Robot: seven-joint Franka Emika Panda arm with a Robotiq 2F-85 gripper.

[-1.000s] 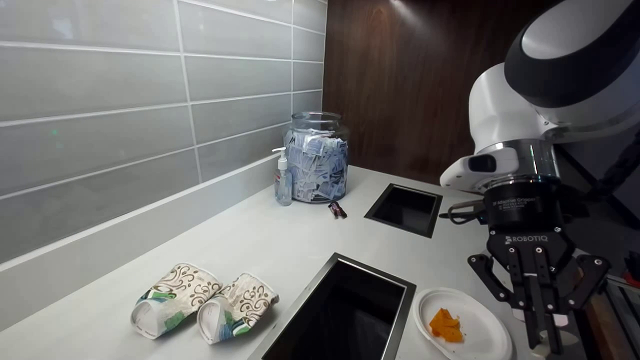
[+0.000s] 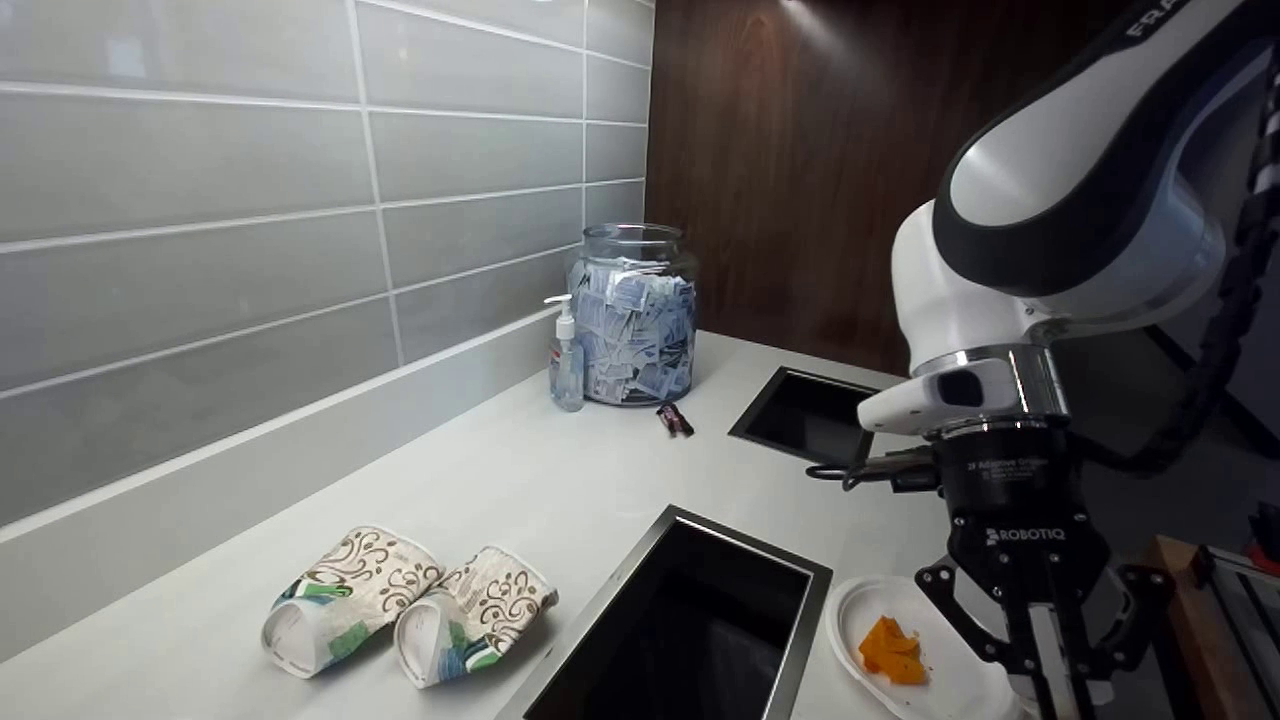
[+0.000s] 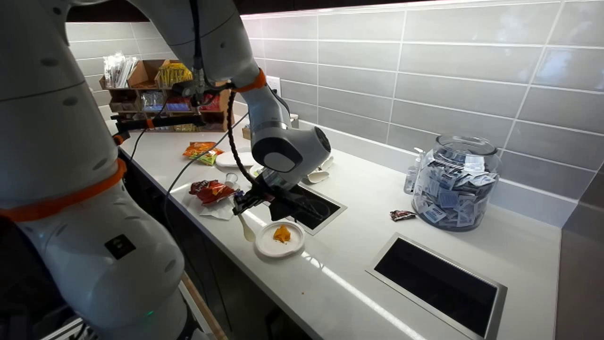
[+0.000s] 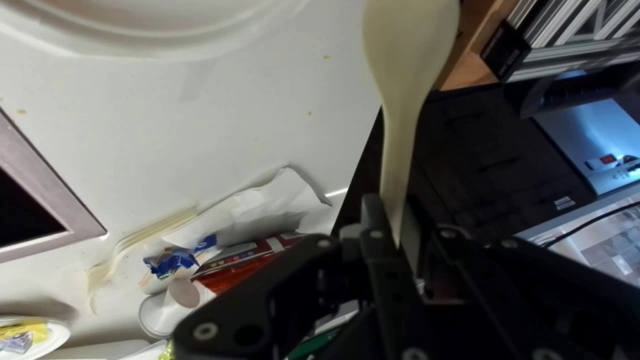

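Observation:
A pale spoon (image 4: pixel 408 48) is clamped by its handle in my gripper; its wide end points away from the fingers in the wrist view. Exterior view 2 has the spoon (image 3: pixel 247 229) hanging from the gripper (image 3: pixel 236 208), bowl downward, just to the left of the white plate (image 3: pixel 262 244). On that plate lie orange chips (image 3: pixel 281 233) in a small heap. In exterior view 1 the gripper (image 2: pixel 1056 684) stands at the right side of the plate (image 2: pixel 846 606), and the lower end of the spoon is out of frame.
Near the counter's front edge lie a red snack bag (image 3: pixel 210 191) and crumpled white paper (image 4: pixel 258 201). Framed dark openings (image 2: pixel 690 624) are set into the counter. Two patterned cups (image 2: pixel 360 588) lie on their sides, and a large jar (image 2: pixel 636 324) of packets stands at the back.
In exterior view 1 my arm has shifted left, toward the plate, and its gripper now overlaps the plate's right side. The plate and chips have not moved.

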